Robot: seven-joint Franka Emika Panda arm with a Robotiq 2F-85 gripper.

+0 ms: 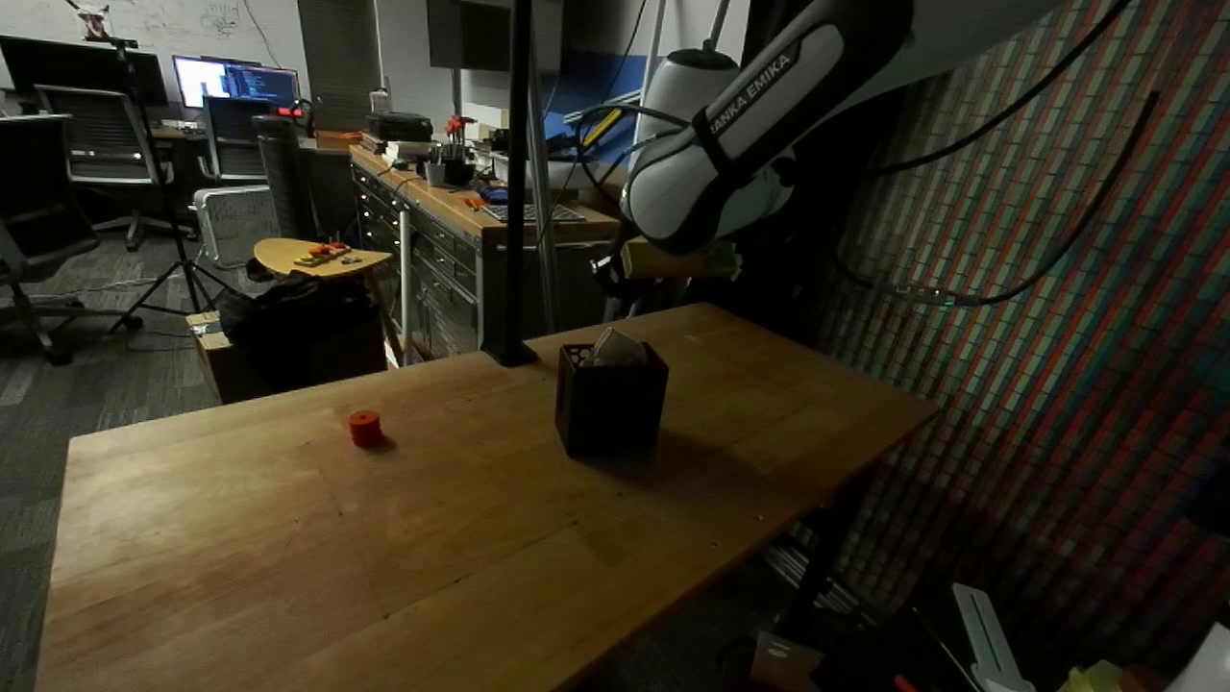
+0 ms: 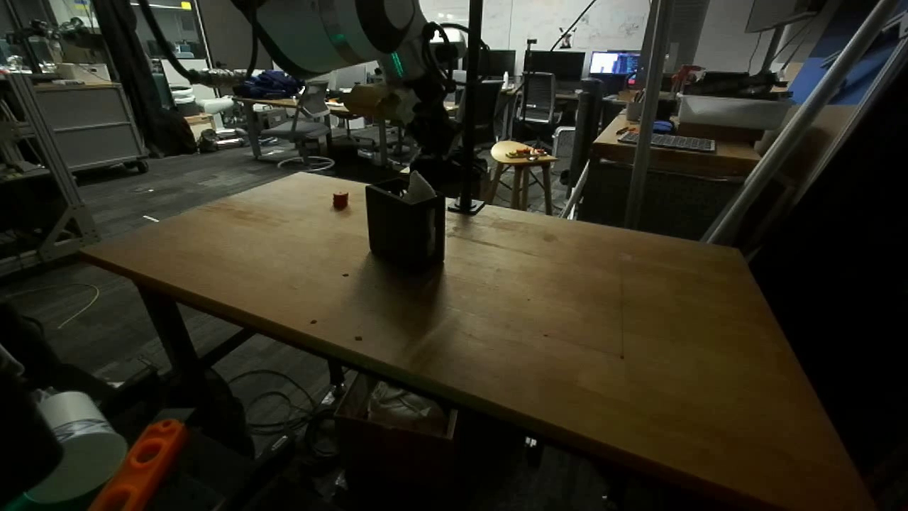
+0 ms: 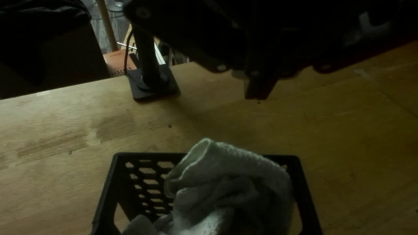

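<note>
A black open-topped box with honeycomb holes in its wall stands upright on the wooden table. Inside it sits a crumpled grey-white cloth, one fold poking above the rim; the cloth's tip also shows in exterior view 2. My gripper looks shut in the wrist view, its dark fingertips close together, clear of the cloth. Shadow hides any object between them. Exterior view 2 has the dark gripper above the box's far side. On the table, apart from the box, rests a small red cylinder.
A black post rises from a base plate at the table's edge, close to the box. Broad stretches of the tabletop are bare. Beyond the table are a stool and a cluttered workbench.
</note>
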